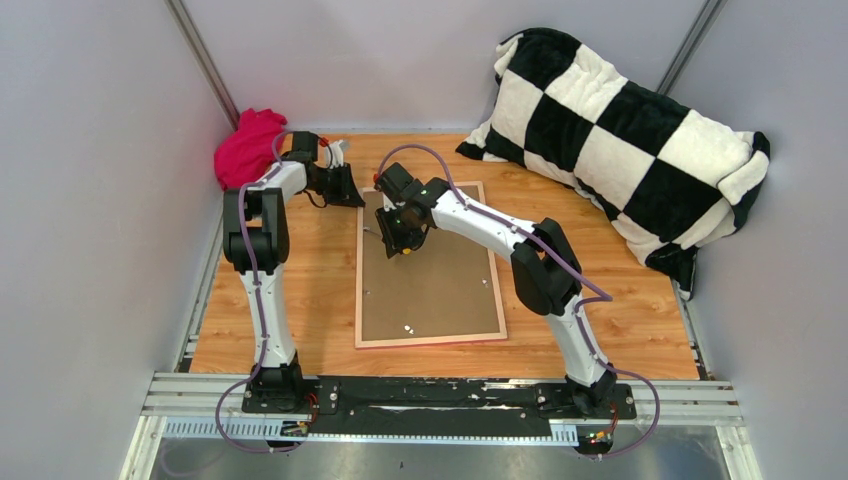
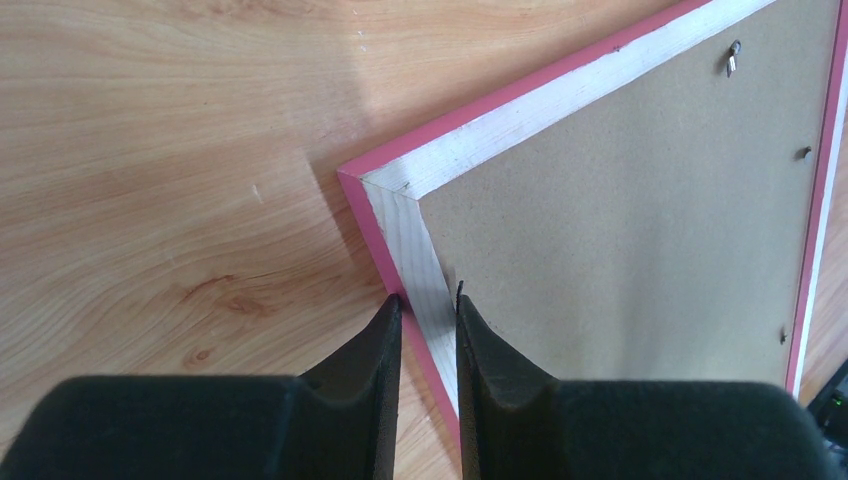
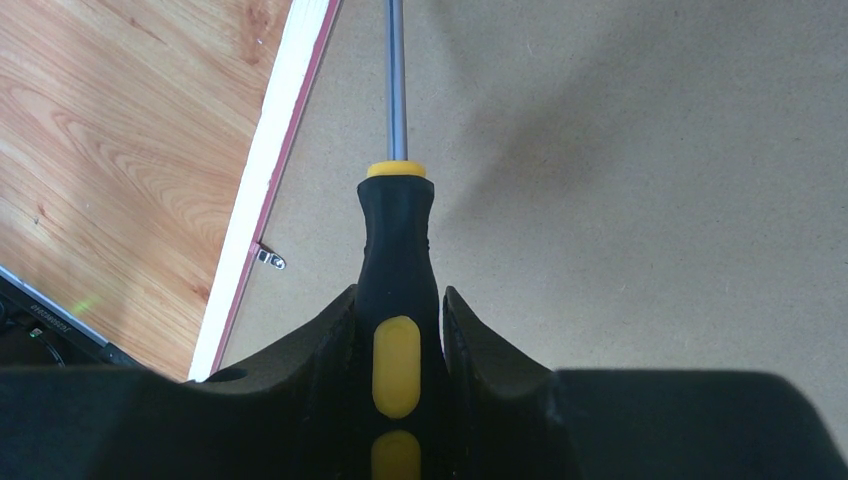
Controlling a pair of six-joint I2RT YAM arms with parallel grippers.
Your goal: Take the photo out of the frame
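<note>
The picture frame (image 1: 430, 300) lies back up on the wooden table, with a brown backing board (image 2: 640, 220), pink-and-white edges and small metal tabs (image 3: 270, 257). My left gripper is shut on the frame's edge near a corner, at the back left in the top view. My right gripper is shut on a screwdriver (image 3: 398, 235) with a black-and-yellow handle, held over the board with its shaft pointing toward the frame's left side in the top view. The screwdriver's tip is out of sight in the right wrist view.
A checkered pillow (image 1: 620, 140) fills the back right of the table (image 1: 640, 330). A red cloth bundle (image 1: 240, 150) sits at the back left. Bare wood shows left and right of the frame.
</note>
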